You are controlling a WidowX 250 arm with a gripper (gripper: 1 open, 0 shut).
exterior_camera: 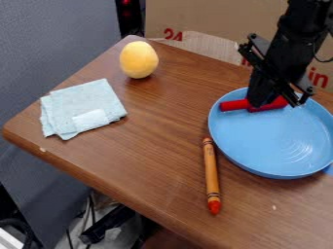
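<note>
My black gripper (267,89) is at the top right, over the upper part of a blue plate (272,146). A red cylindrical object (233,105) lies at the plate's upper rim, partly hidden behind the gripper's fingers, which are at or just over it. Whether they are shut on it I cannot tell. An orange crayon-like stick (211,177) lies on the wooden table (140,165), just left of the plate.
A yellow round object (138,59) sits at the back left, and a folded pale cloth (81,109) lies near the left edge. A cardboard box (208,17) stands behind. The middle of the table is clear.
</note>
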